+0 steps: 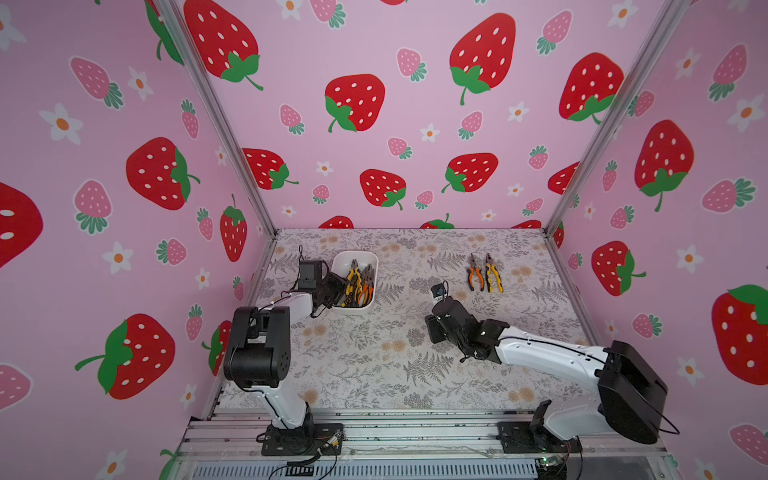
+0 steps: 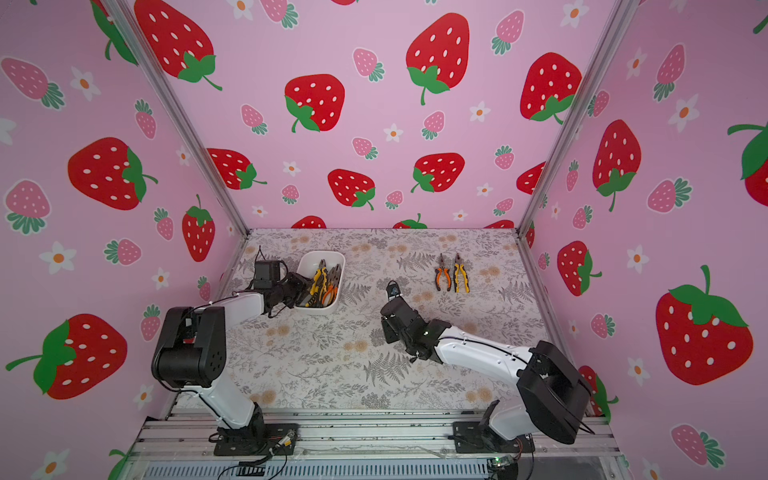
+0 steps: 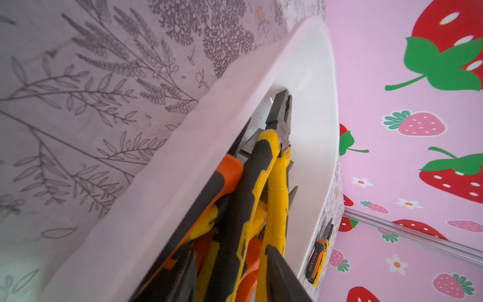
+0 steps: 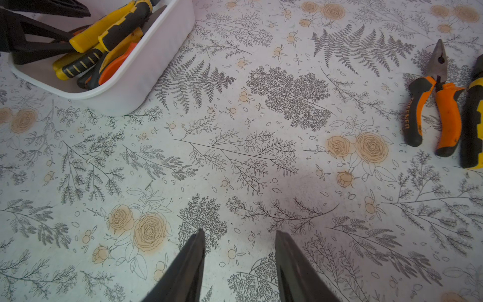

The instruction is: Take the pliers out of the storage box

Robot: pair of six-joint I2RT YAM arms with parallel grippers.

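The white storage box (image 1: 375,268) stands at the left of the table, with several pliers in it. Uppermost in the left wrist view lies a yellow-and-black pair of pliers (image 3: 238,216), its fingers toward the far end wall; orange-handled ones (image 3: 231,172) lie under and beside it. My left gripper is open over the box, its fingertips apart on either side of the yellow-and-black handles. Contact between pads and handles cannot be made out. Over bare table in the middle, my right gripper has its fingers parted, nothing between them.
On the table at the back right lie an orange-handled pair of pliers (image 1: 476,273) and a yellow-handled pair (image 1: 493,273), side by side. Patterned table (image 1: 408,320) between box and right arm is clear. Strawberry-print walls enclose the back and sides.
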